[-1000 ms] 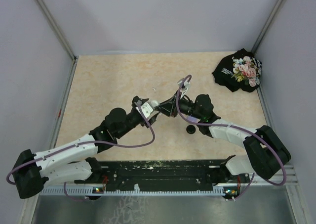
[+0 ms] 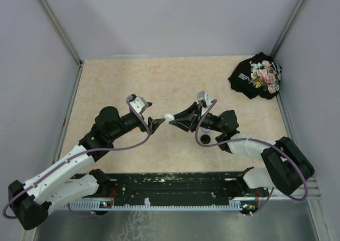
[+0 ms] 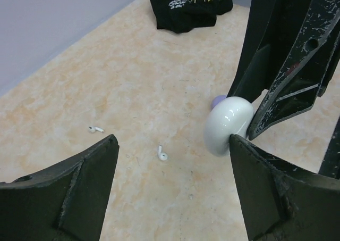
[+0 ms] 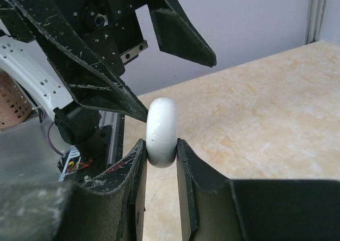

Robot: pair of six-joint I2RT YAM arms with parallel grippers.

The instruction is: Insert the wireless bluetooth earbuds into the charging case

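Observation:
The smooth white charging case (image 2: pixel 168 117) is held up over the middle of the table, between the two arms. My right gripper is shut on its lower end; no opened lid shows. My left gripper (image 2: pixel 156 113) stands open to the left of the case, nothing between its fingers. One left finger (image 4: pixel 114 89) reaches right up to the case's side; whether it touches cannot be made out. Two white earbuds lie apart on the table: one earbud (image 3: pixel 162 155) appears between the left fingers in the left wrist view, the other earbud (image 3: pixel 95 129) farther left.
A purple round object (image 2: pixel 206 130) and a black round object (image 2: pixel 205 139) are partly under or near the right arm. A black floral cloth bag (image 2: pixel 258 76) lies at the back right. The back and left of the table (image 2: pixel 117 81) are mostly clear.
My left gripper has drawn left. The right gripper still holds the case and has turned a little, its wrist shifting right.

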